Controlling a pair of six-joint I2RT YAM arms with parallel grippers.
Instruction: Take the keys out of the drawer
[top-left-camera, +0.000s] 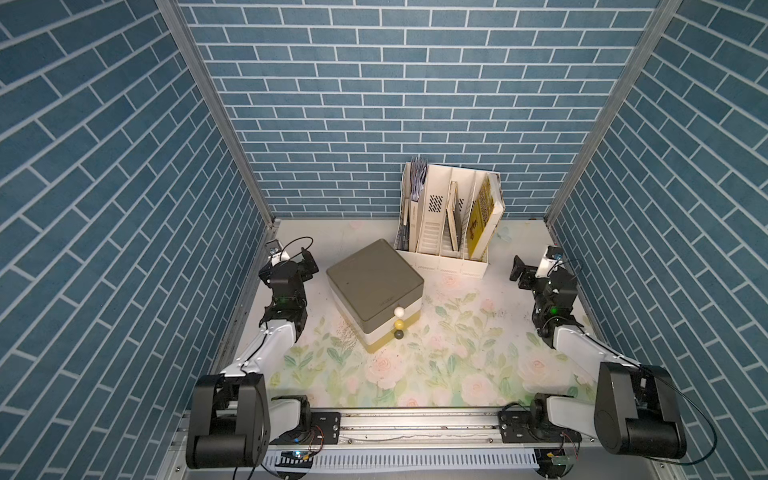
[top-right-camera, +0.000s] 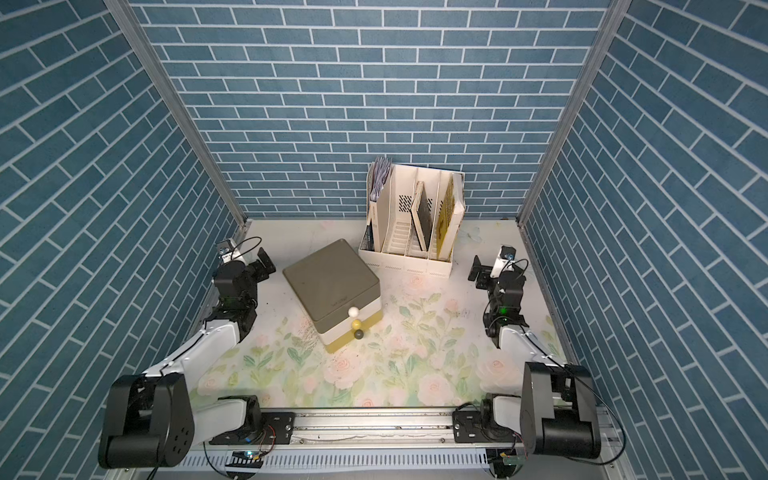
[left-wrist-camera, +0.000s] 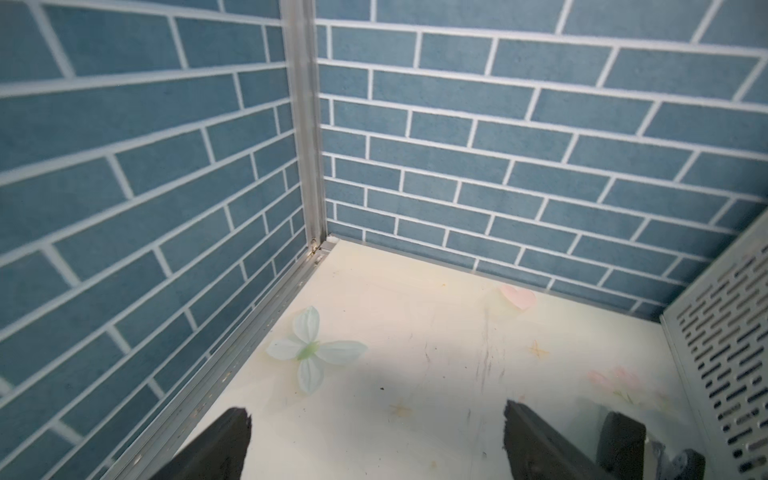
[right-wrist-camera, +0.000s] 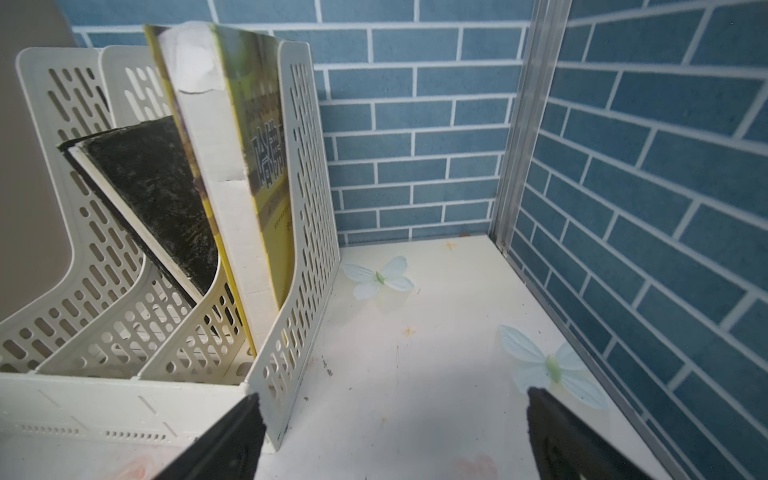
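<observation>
A small stacked drawer box (top-left-camera: 374, 281) stands turned at an angle left of the table's middle. It has a grey-brown top, a cream layer and a yellow one below. At its front corner sit a white knob (top-left-camera: 398, 312), a yellow knob (top-left-camera: 399, 324) and a dark knob (top-left-camera: 398, 334). No drawer appears pulled out, and no keys are visible. My left gripper is left of the box, its fingers wide apart and empty. Far to the right of the box, my right gripper is open too, with bare table between its fingers.
Against the back wall, a cream file organizer (top-left-camera: 440, 262) holds a yellow book (right-wrist-camera: 276, 200), a black book (right-wrist-camera: 160, 192) and other thin items. The flowered table is clear in front of the box and between the box and my right arm.
</observation>
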